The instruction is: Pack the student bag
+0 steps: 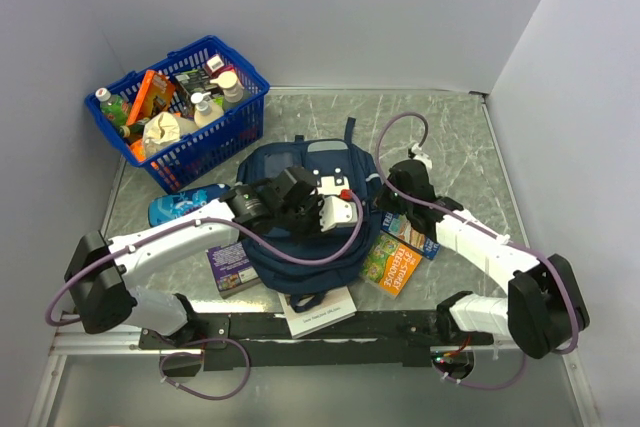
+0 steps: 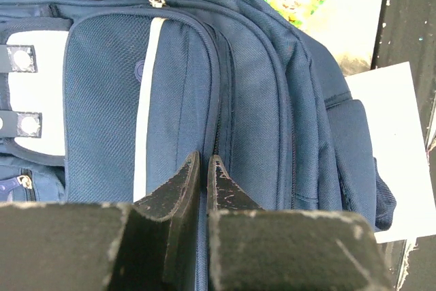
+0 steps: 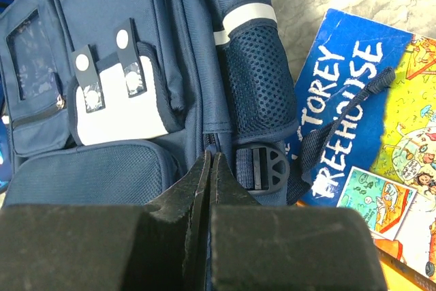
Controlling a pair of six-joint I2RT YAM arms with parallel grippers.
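Note:
The navy backpack (image 1: pixel 280 267) lies on its back in the middle of the grey table, with white patches and straps (image 3: pixel 122 110). My left gripper is shut on the piped fabric edge of its front compartment. My right gripper is shut at a zip on the bag's side, beside the mesh pocket (image 3: pixel 259 80); what, if anything, it pinches is too small to tell. Books lie right of the bag, one blue (image 3: pixel 334 52) and one orange and green (image 1: pixel 390 265). A purple book (image 1: pixel 228 267) lies front left, a white book (image 1: pixel 318 317) in front.
A blue basket (image 1: pixel 185 162) full of groceries stands back left. A blue pencil case (image 1: pixel 180 207) lies left of the bag. The back right of the table is clear; walls bound it.

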